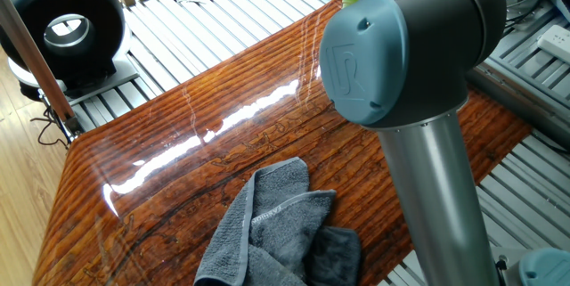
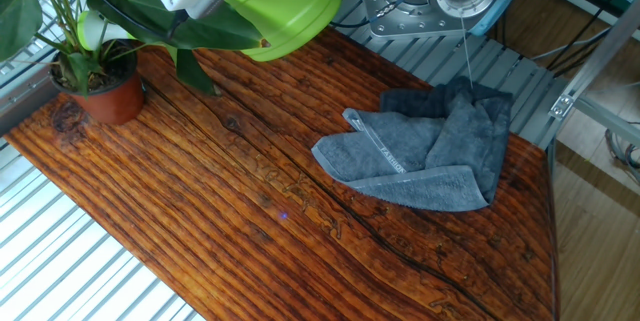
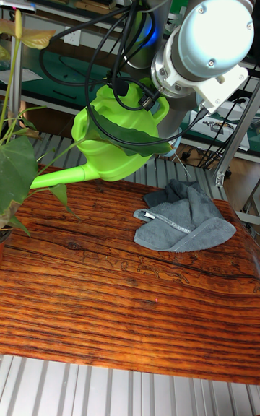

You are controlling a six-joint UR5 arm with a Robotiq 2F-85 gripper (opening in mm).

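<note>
A bright green watering can [image 3: 115,160] is at the arm's end in the third exterior view, its spout [image 3: 58,178] pointing left towards a leafy potted plant [image 3: 14,177]. In the second exterior view the can [image 2: 290,6] shows at the top, beside the plant's brown pot [image 2: 112,99]. A large leaf covers part of the can. Cables and the white wrist mount [image 3: 214,91] crowd the area round my gripper, and its fingers do not show clearly. Whether they grip the can's handle cannot be made out. Only a sliver of green shows behind the arm in the first exterior view.
A crumpled grey towel [image 2: 420,156] lies on the glossy wooden board [image 2: 230,201], near the arm's base. Much of the board is bare. A black ring-shaped device [image 1: 67,32] stands beyond the board in the first exterior view. Loose cables hang round the wrist.
</note>
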